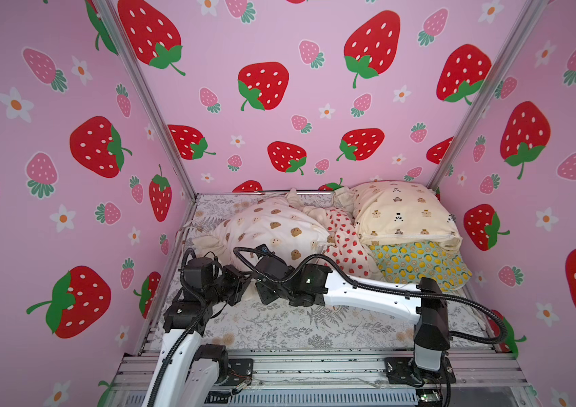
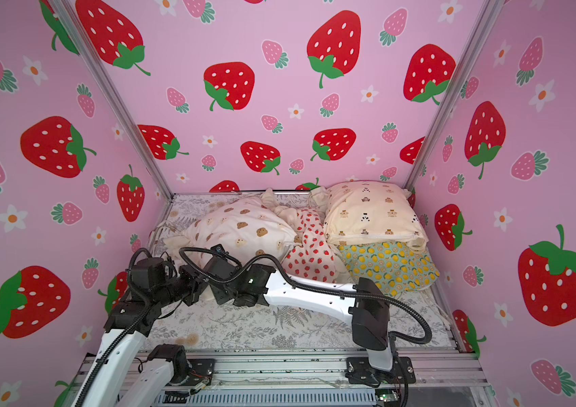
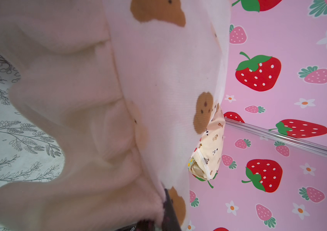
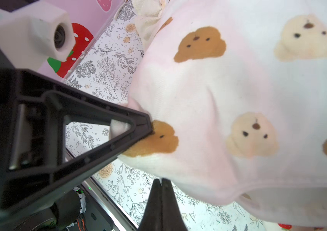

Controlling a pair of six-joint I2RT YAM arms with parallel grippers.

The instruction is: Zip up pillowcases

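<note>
The bear-print pillowcase (image 1: 267, 224), white with brown and cream bear heads, lies puffed up at the left of the table. In the right wrist view my left gripper pinches a front corner of it, shut on the cloth. My right gripper is shut just in front of the pillowcase's lower edge, with its tips together and nothing between them. I cannot make out the zipper pull, and it is not in the right fingers. The left wrist view shows the plush folds (image 3: 74, 115) of the cloth close up, with a dark finger (image 3: 172, 213) at the bottom.
A red strawberry-print pillowcase (image 1: 347, 247) lies to the right of the bear-print one. Beyond it, a cream pillow (image 1: 403, 217) rests on a yellow lemon-print one (image 1: 423, 264). The table's front strip (image 1: 342, 332) is clear. My two arms are close together.
</note>
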